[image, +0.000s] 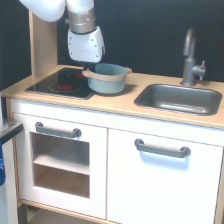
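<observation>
A grey-blue pot (108, 82) with a tan handle stands at the right edge of the black stove top (62, 84), partly in front of it. Whether its base touches the counter is hard to tell. Over the pot's left side hangs my white gripper (86, 69), pointing down from the arm at the top left. Its fingertips are close to the pot's left handle and rim. They are too small and blurred to show whether they are parted or closed on the handle.
A grey sink (180, 98) with a faucet (192, 62) is set into the wooden counter (140, 82) on the right. Below are an oven door (58, 132) and a white cabinet door with dark handles. A wooden post (43, 48) rises behind the stove.
</observation>
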